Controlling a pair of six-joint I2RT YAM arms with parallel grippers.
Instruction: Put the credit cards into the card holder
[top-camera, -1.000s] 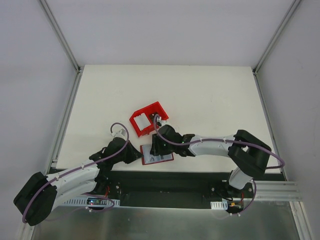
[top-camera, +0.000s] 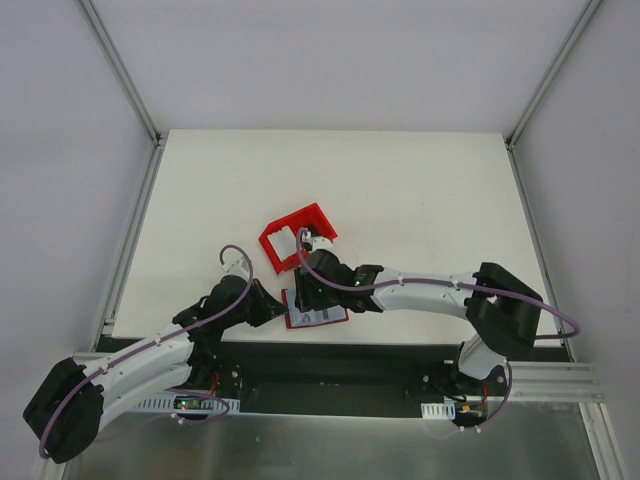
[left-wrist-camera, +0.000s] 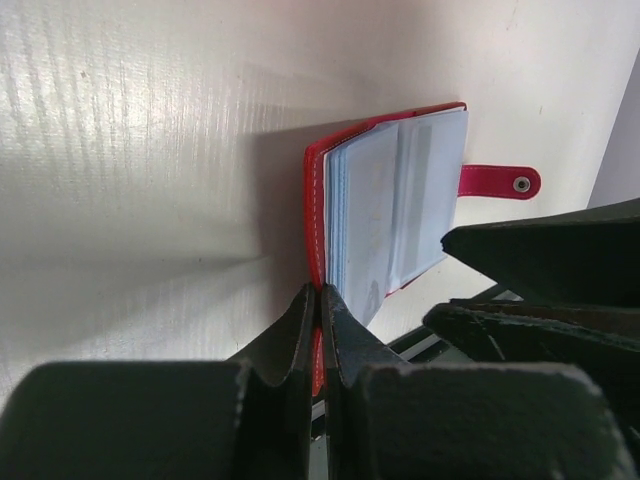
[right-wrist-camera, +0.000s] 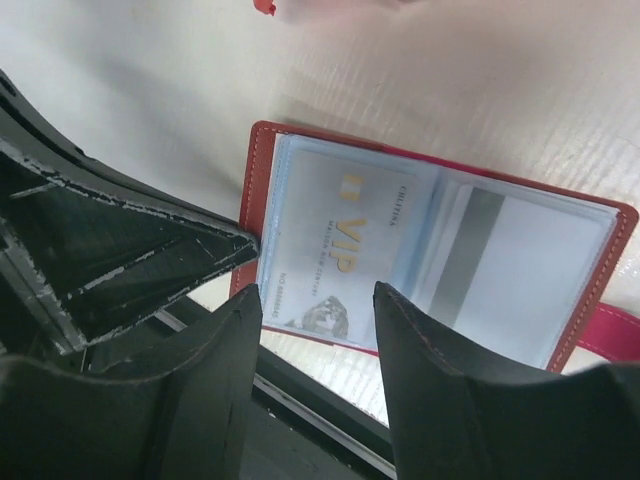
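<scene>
The red card holder (right-wrist-camera: 516, 280) lies open on the table near its front edge, clear sleeves up, with a gold-lettered VIP card (right-wrist-camera: 330, 240) in its left half. My left gripper is shut on the holder's left edge, the red cover between its fingers. My right gripper is part open above the holder, its fingertips over the lower part of the VIP side. In the left wrist view the holder's edge (left-wrist-camera: 316, 200) runs between my left fingertips, and its snap strap (left-wrist-camera: 500, 181) sticks out right.
A red tray (top-camera: 310, 215) with a white item (top-camera: 282, 243) and a dark item inside sits just behind the holder. The back and right of the white table (top-camera: 400, 180) are clear. The front edge is close below the holder.
My right gripper is now a little further to the left than a second ago, over the holder's left part. The left arm is nearly unmoved.
</scene>
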